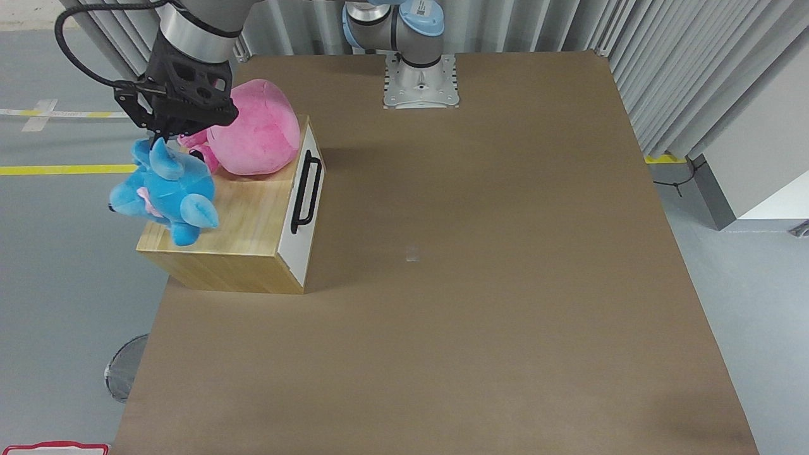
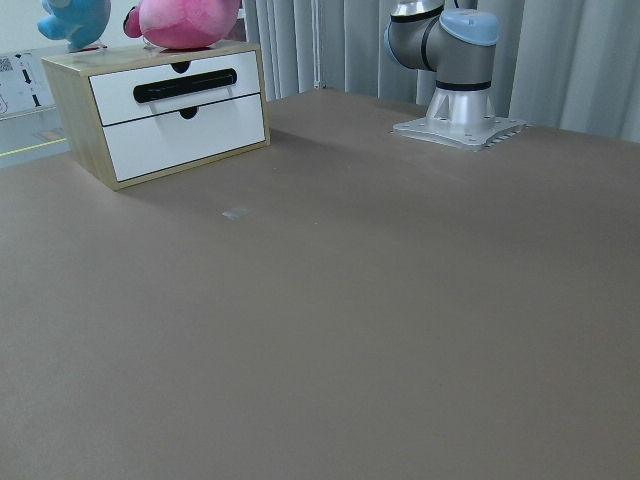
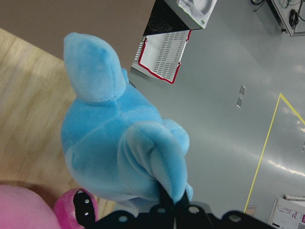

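Note:
The blue plush toy (image 1: pixel 167 193) is at the near end of the wooden drawer cabinet's top (image 1: pixel 246 224), with my gripper (image 1: pixel 158 140) shut on it from above. In the wrist view the toy (image 3: pixel 114 138) fills the middle, and the black fingers reach into it at the bottom. The pink plush toy (image 1: pixel 254 133) sits just behind on the cabinet. In the left view, both toys, blue (image 2: pixel 75 20) and pink (image 2: pixel 185 20), appear on top of the cabinet with its two white drawers closed.
The brown table (image 1: pixel 493 303) is clear right of the cabinet. The floor lies beyond the table's left edge, with a bin (image 1: pixel 125 368) beside it. The robot's base (image 1: pixel 421 87) stands at the back.

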